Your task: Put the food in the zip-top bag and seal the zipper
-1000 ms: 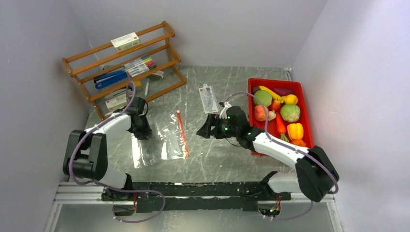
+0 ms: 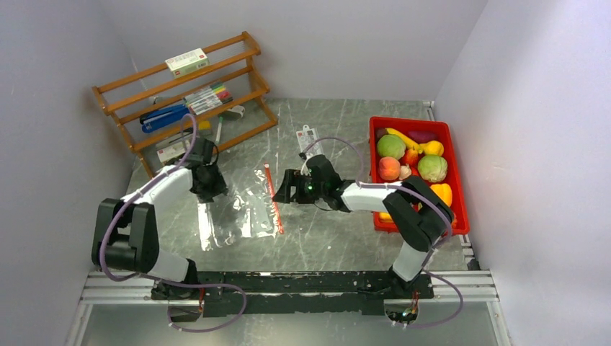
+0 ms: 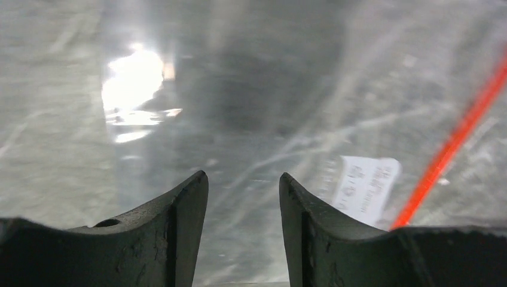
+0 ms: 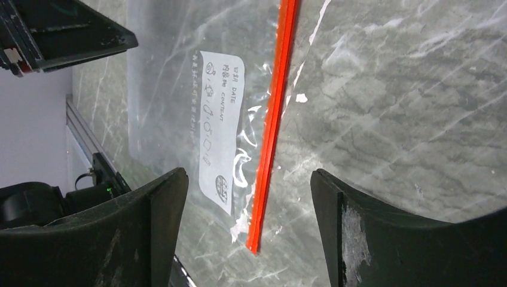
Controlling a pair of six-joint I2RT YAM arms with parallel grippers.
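A clear zip top bag (image 2: pixel 248 216) lies flat on the grey table, its red zipper strip (image 4: pixel 270 128) along the right-hand side. The white printed label (image 4: pixel 221 122) shows plainly in the right wrist view. Above the bag's left part, my left gripper is open, with only bag and table visible beyond its fingers. Close to the zipper strip, my right gripper has its fingers apart, nothing between them. The food, such as a peach (image 2: pixel 389 169), a green cabbage (image 2: pixel 433 168) and a yellow pepper (image 2: pixel 442 192), lies in the red bin (image 2: pixel 461 173).
At the back left stands a wooden rack (image 2: pixel 252 72) holding boxes and stationery. A white card (image 2: pixel 308 137) lies behind my right gripper. My right arm passes over the bin's front part. Table between bag and bin is clear apart from the white card.
My right gripper has moved left to the zipper strip, its arm swinging left over the bin's front. My left gripper went slightly towards the back. The bag shifted very slightly right.
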